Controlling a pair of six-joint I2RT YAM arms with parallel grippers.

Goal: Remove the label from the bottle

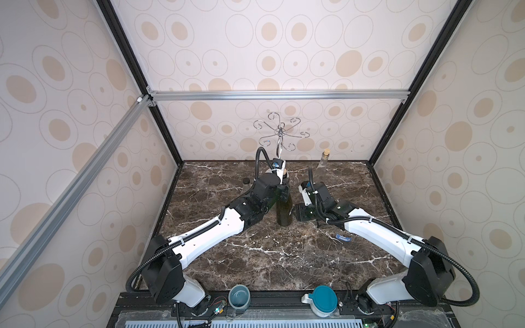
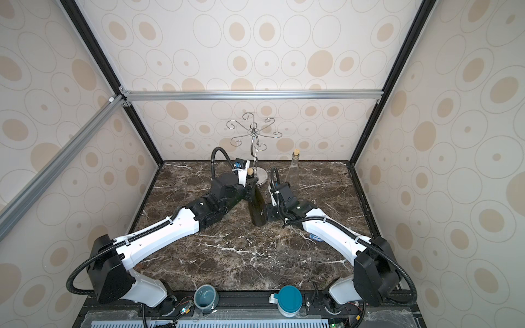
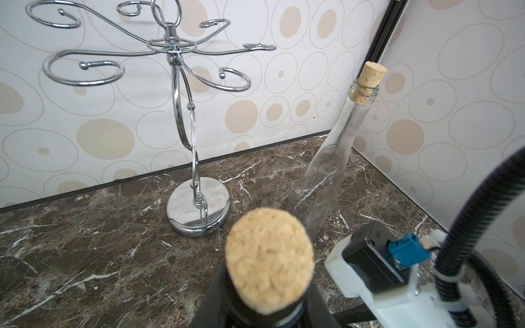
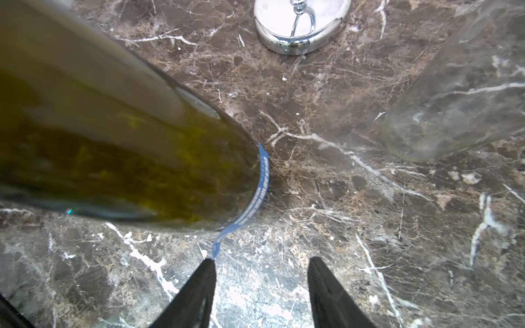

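The dark olive bottle [image 4: 136, 136] stands mid-table, its cork [image 3: 269, 259] on top. Around its neck, just under the cork, my left gripper [image 1: 283, 188] is shut. A narrow blue label [image 4: 257, 199] with white lettering shows nearly edge-on along the bottle's side; its lower end sticks out from the glass, close to the left fingertip [image 4: 205, 273] of my right gripper. That gripper is open to the right of the bottle, its fingers apart with only tabletop seen between them. The label's far part is hidden behind the bottle.
A clear corked bottle [image 3: 328, 169] and a chrome stand [image 3: 186, 136] are at the back. A small blue piece [image 1: 343, 237] lies on the table by the right arm. Cups [image 1: 239, 296] [image 1: 323, 300] stand at the front edge. The front table area is otherwise clear.
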